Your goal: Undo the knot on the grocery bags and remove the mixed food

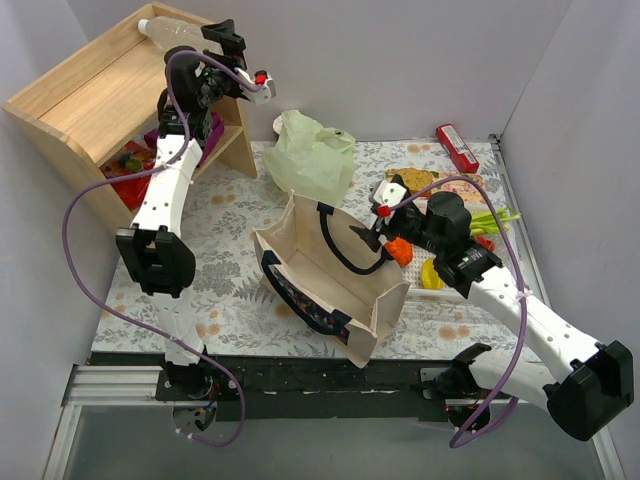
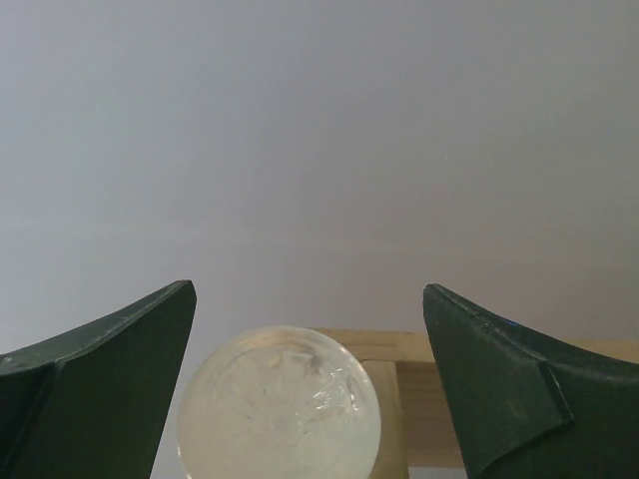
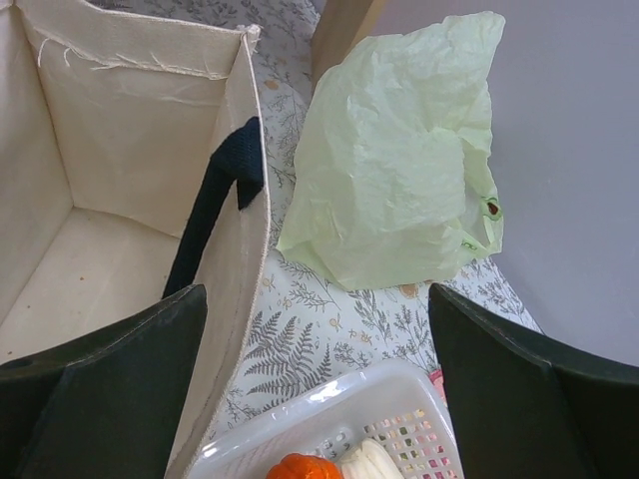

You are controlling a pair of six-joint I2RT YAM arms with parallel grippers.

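The beige grocery bag (image 1: 330, 300) stands open and empty at the table's centre; its dark handle also shows in the right wrist view. A pale green plastic bag (image 1: 310, 160) lies crumpled behind it. My left gripper (image 1: 225, 45) is open high at the wooden shelf, beside a clear bottle (image 1: 170, 35), whose round end (image 2: 280, 409) sits between and below the open fingers in the left wrist view. My right gripper (image 1: 375, 225) is open above the grocery bag's right side and a white basket (image 3: 329, 394) of food.
The wooden shelf (image 1: 85, 95) holds red and purple packs on its lower level. Vegetables, flat food packs and a red box (image 1: 457, 148) lie at the right. The table's left front is mostly clear.
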